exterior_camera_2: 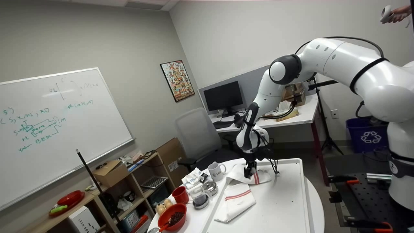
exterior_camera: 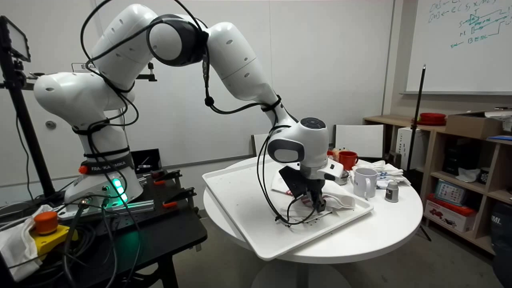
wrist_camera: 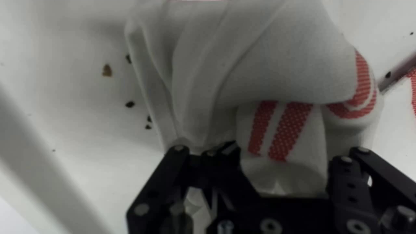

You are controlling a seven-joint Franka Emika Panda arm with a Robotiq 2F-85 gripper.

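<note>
A white cloth with red stripes (exterior_camera_2: 267, 177) lies bunched on the large white tray (exterior_camera: 249, 230). My gripper (exterior_camera: 317, 207) points down at tray level, shut on a fold of this cloth, which bulges up between the black fingers in the wrist view. More white striped cloth (exterior_camera_2: 234, 202) lies flat beside it; whether it is a separate piece I cannot tell. Small dark crumbs (wrist_camera: 129, 104) dot the tray next to the bunched cloth. The cloth and the gripper hide part of the tray surface.
A grey mug (exterior_camera: 365, 182), a small grey shaker (exterior_camera: 391, 192) and a red mug (exterior_camera_2: 180, 194) stand outside the tray's rim. A red bowl (exterior_camera_2: 182, 222) holds dark bits. The near part of the tray is mostly bare.
</note>
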